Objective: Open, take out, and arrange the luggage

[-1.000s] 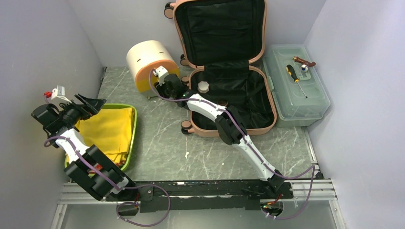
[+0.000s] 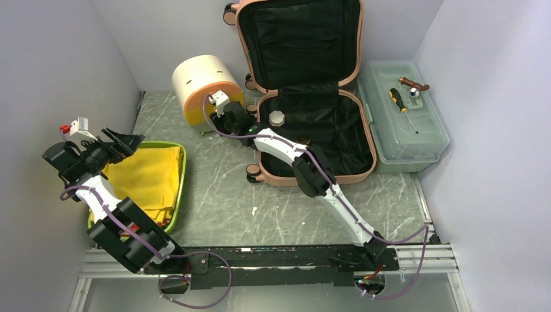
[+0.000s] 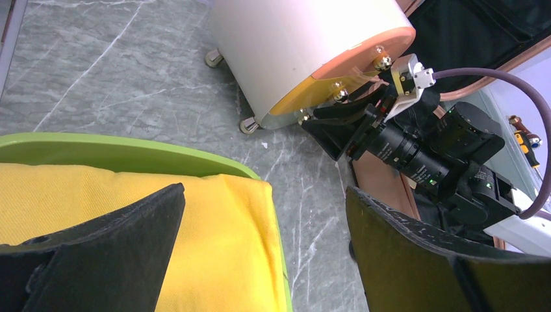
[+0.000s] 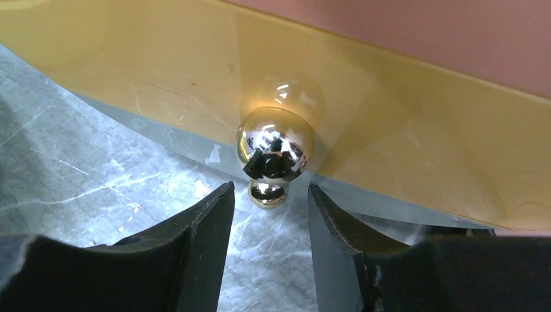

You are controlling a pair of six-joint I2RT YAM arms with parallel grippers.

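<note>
A cream drum-shaped cabinet (image 2: 198,78) with pink and yellow front stands left of the open pink suitcase (image 2: 315,136). My right gripper is at the cabinet's yellow band, its fingertips parted just below a shiny metal ball knob (image 4: 274,144), with a smaller metal ball behind it between them; whether they touch either is unclear. My left gripper is open over the green tray (image 3: 97,142) of yellow cloth (image 3: 110,195), nothing between its fingers.
A clear lidded bin (image 2: 396,149) at the right carries a screwdriver (image 2: 406,114) and small items. The grey floor between tray and suitcase is mostly clear.
</note>
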